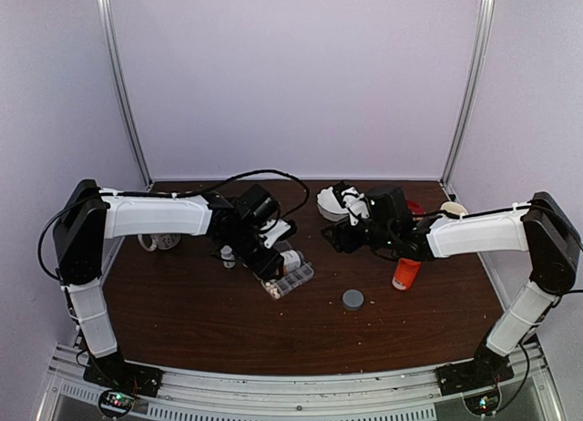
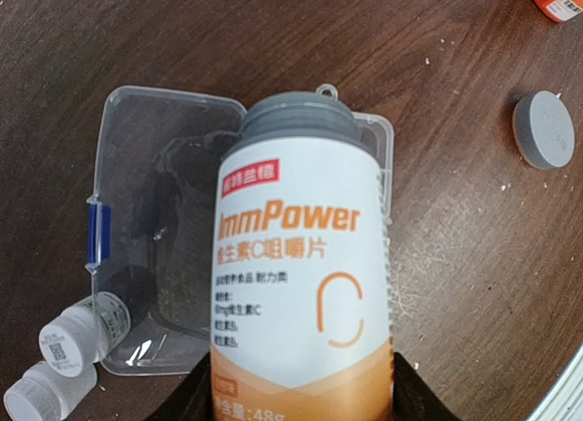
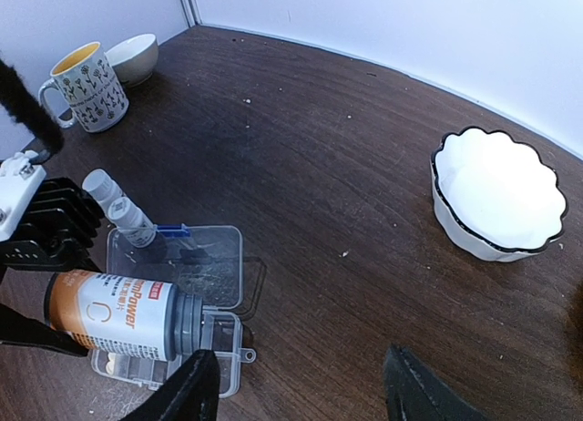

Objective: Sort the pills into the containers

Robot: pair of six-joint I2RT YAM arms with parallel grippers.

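My left gripper [image 1: 276,268] is shut on a white and orange vitamin bottle [image 2: 296,230], which lies tilted onto its side above the clear pill box [image 2: 146,202]. The bottle's grey neck [image 3: 189,323] points toward my right gripper; whether its mouth is uncovered cannot be told. Some pale pills [image 3: 111,364] show in the box's near compartments, while the bottle hides others. The box's lid is folded open. My right gripper stands open and empty, to the right of the box. A grey cap [image 1: 352,300] lies alone on the table.
Two small white bottles [image 2: 75,334] [image 2: 50,391] stand by the box's lid. At the back are a patterned mug [image 3: 96,88] and a white bowl [image 3: 498,195]. An orange bottle [image 1: 406,273] stands below the right arm. The front table is clear.
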